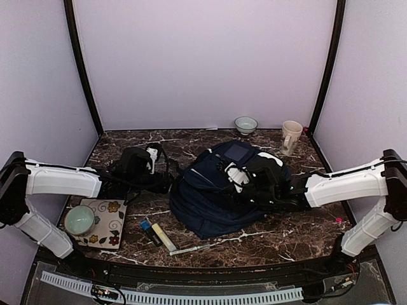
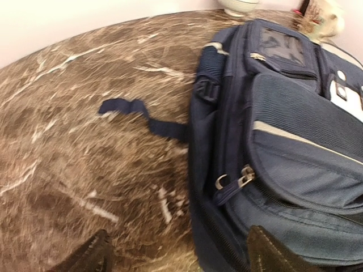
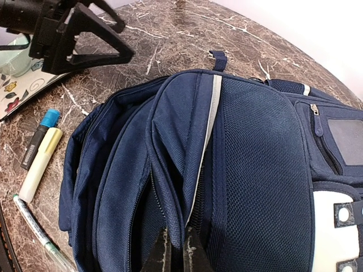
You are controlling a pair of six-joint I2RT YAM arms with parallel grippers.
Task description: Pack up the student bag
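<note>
A navy backpack (image 1: 210, 203) lies on the marble table. My right gripper is shut on the edge of its front flap (image 3: 184, 124), with the zipped compartment parted beneath. My left gripper is open, raised off the bag's left side, nothing seen between its fingers. Left of the bag lie a blue-capped marker (image 3: 37, 139), a yellow marker (image 3: 39, 164) and a pen (image 3: 37, 226).
A flowered tray (image 1: 111, 238) with a bowl (image 1: 79, 220) sits at front left. A small bowl (image 1: 245, 123) and a mug (image 1: 291, 133) stand at the back right. Bare table shows at back left.
</note>
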